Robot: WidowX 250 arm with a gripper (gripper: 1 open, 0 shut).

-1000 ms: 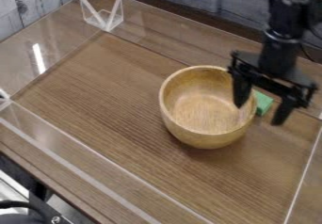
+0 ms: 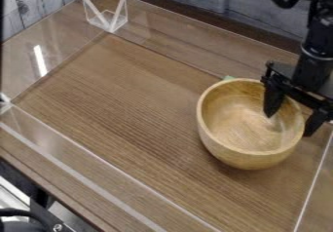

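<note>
A large tan bowl (image 2: 235,138) sits on the wooden table at the right of centre. My black gripper (image 2: 289,107) is at the bowl's right rim, its fingers open, one reaching over the inside and the other outside near the rim. A small green object (image 2: 227,80) shows behind the bowl's back left rim, mostly hidden.
The wooden table (image 2: 104,114) is clear to the left and front. A clear, V-shaped plastic piece (image 2: 107,14) stands at the back left. A light grey panelled wall lies beyond the table's back and left edges.
The gripper has moved to the right, staying at the bowl's right rim. The bowl has shifted to the right, and the green object is now mostly behind it.
</note>
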